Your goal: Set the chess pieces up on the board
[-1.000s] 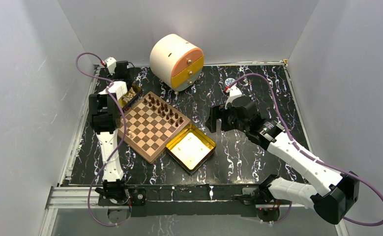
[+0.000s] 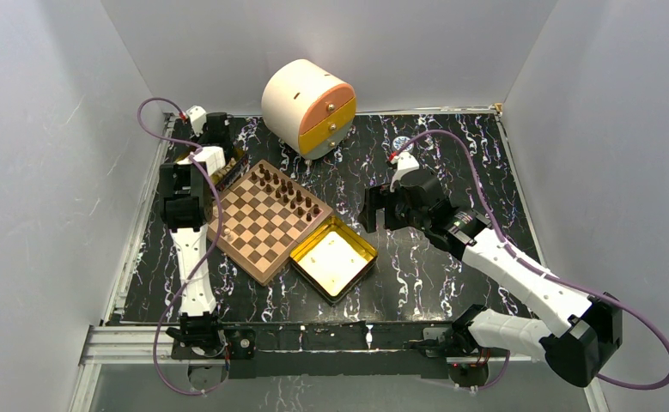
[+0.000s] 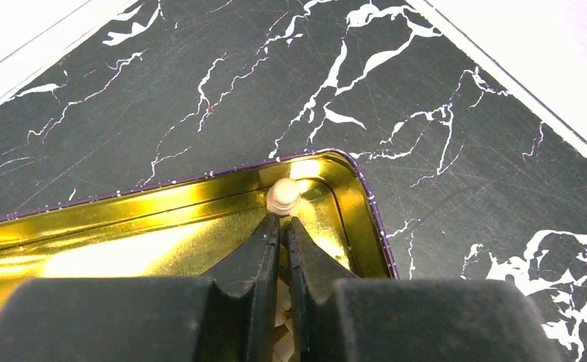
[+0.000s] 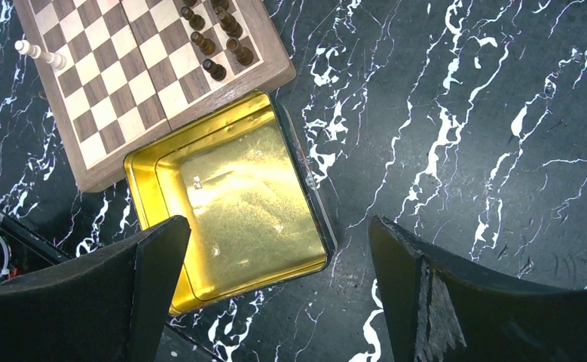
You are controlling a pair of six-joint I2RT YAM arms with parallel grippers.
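Observation:
In the left wrist view my left gripper is shut on a light chess piece, whose round end shows at the fingertips, in a corner of a gold tray. Parts of other light pieces show between and below the fingers. The chessboard lies at centre left in the top view, with several dark pieces standing along its far right side. One light piece stands at the board's opposite edge. My right gripper is open and empty, above the table right of the board.
An empty gold tray sits against the board's near right side. A drum-shaped cabinet with drawers stands at the back. The table's right part is largely clear; walls close in behind the left tray.
My left gripper has shifted slightly toward the front and right over its tray, covering more of the light pieces there. The right arm has moved down slightly.

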